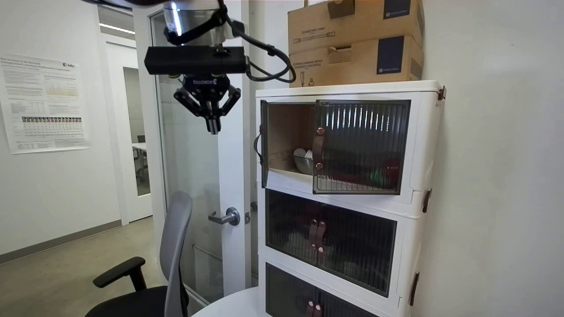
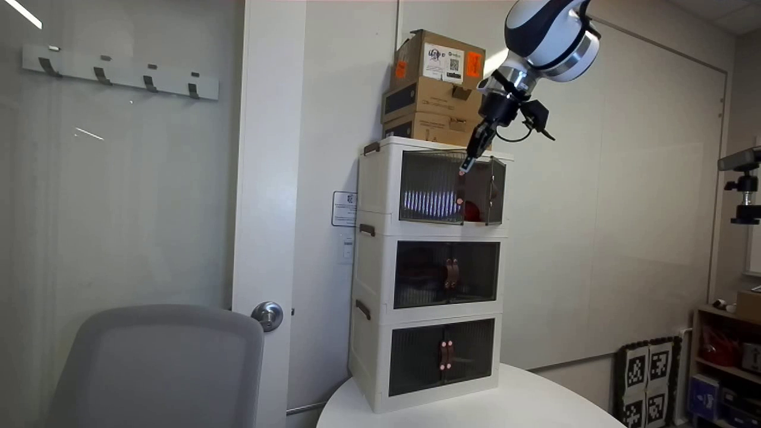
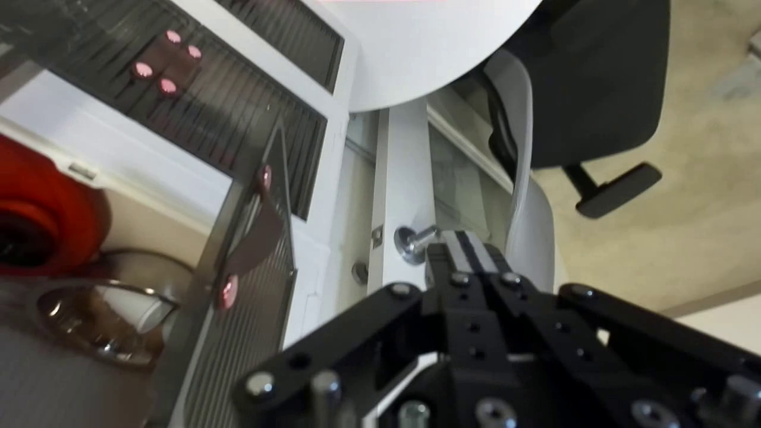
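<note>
My gripper (image 1: 213, 127) is shut, nothing showing between its fingers, and hangs in the air to the left of the cabinet's top compartment. The top left door (image 1: 264, 145) is swung outward; the top right door (image 1: 361, 148), with its brown strap handle (image 1: 318, 148), stands ajar. Through the gap a metal bowl (image 1: 303, 163) with a white item in it is visible. In the wrist view the bowl (image 3: 107, 321) sits beside a red object (image 3: 46, 203), and the shut fingertips (image 3: 456, 253) are apart from both doors. From exterior view 2 the gripper (image 2: 467, 165) overlaps the top doors.
Cardboard boxes (image 1: 354, 45) are stacked on the cabinet. Below, the middle compartment's doors (image 1: 330, 237) are closed. A grey chair (image 1: 177, 237) and a round white table (image 2: 542, 403) occupy the lower area; a glass door (image 1: 195, 148) stands behind the gripper.
</note>
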